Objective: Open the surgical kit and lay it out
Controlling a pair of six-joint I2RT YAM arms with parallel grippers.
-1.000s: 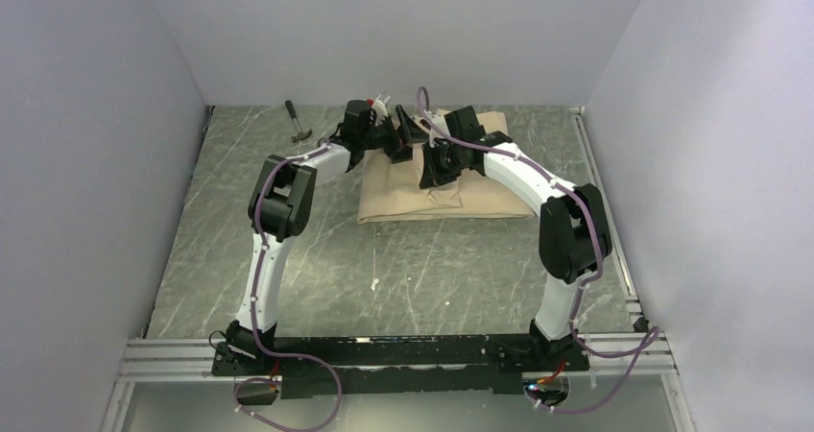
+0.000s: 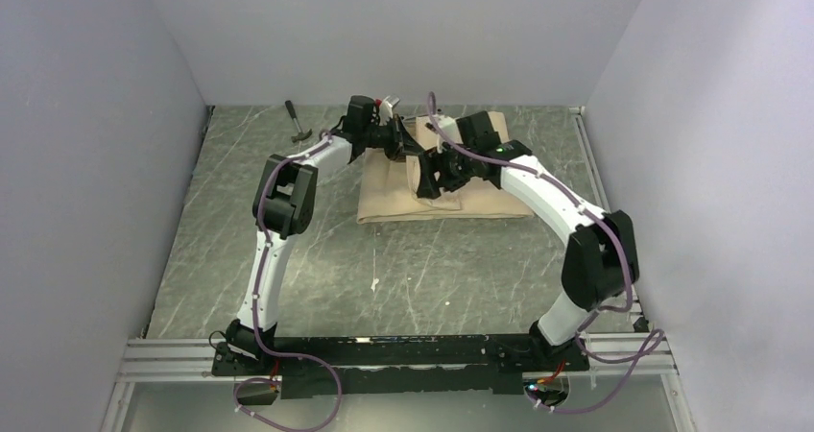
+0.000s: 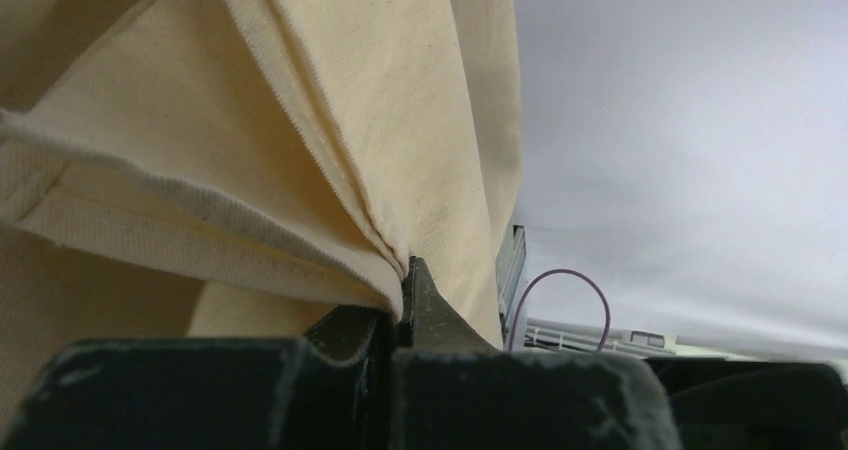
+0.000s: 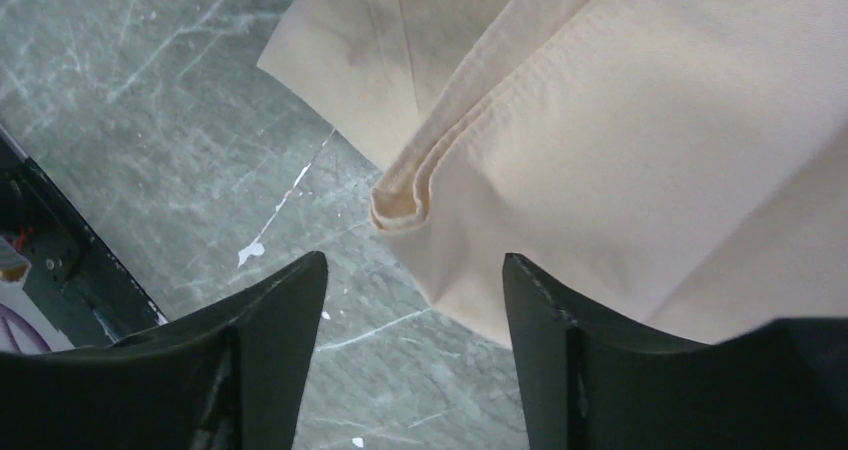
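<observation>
The surgical kit's beige cloth [image 2: 389,202] lies on the table, partly unfolded, with layers raised at its back. My left gripper has its fingers closed on a gathered edge of that cloth [image 3: 330,100], the folds meeting at the fingertips. In the right wrist view, my right gripper stands open with bare space between its fingertips. Just beyond them is a folded cloth corner [image 4: 400,205], apart from both fingers. Both arms hide the middle of the cloth in the top view, so what lies inside cannot be seen.
A small hammer [image 2: 297,122] lies on the back left of the table. Grey table surface [image 2: 384,278] is clear in front of the cloth and on the left. Walls close in the back and both sides.
My left gripper, open around a second ago, has closed on the cloth edge. My right gripper has opened and let go of the cloth corner; the right elbow has swung outward.
</observation>
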